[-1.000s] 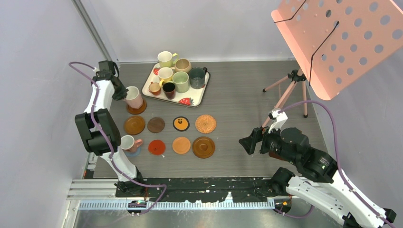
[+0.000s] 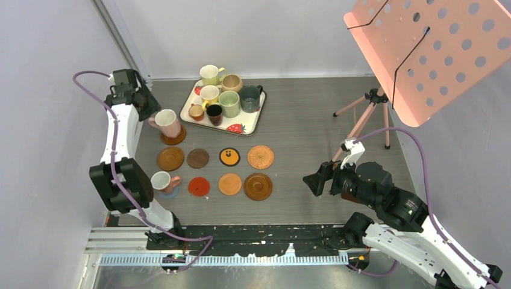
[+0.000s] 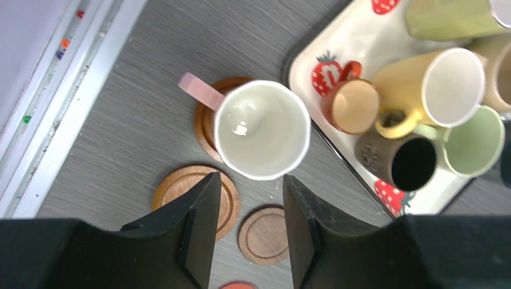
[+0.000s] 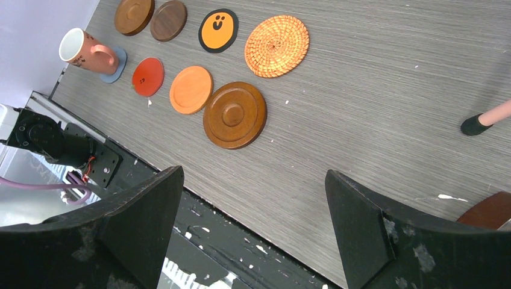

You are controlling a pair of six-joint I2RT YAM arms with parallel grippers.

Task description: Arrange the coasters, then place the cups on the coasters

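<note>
A pale pink cup [image 2: 169,124] stands upright on a round brown wooden coaster [image 2: 175,139], left of the tray. From above, in the left wrist view, its white inside [image 3: 262,129] shows, and its pink handle points to the upper left over the coaster [image 3: 203,123]. My left gripper is open just off the cup, with its fingers apart and nothing held. Over the right part of the table my right gripper is open and empty. A smaller pink mug [image 2: 163,182] sits on a blue coaster [image 2: 170,193] beside the left arm.
A strawberry tray [image 2: 224,126] carries several cups at the back. Several round coasters, among them a woven orange one [image 2: 261,157] and a dark brown one [image 2: 258,186], lie mid-table. A pink tripod [image 2: 362,123] stands right. Between coasters and tripod the table is bare.
My left gripper has drawn back from the pink cup, up and to the left, and the cup's handle shows clear of it now. The cup stays on its coaster. My right arm is still.
</note>
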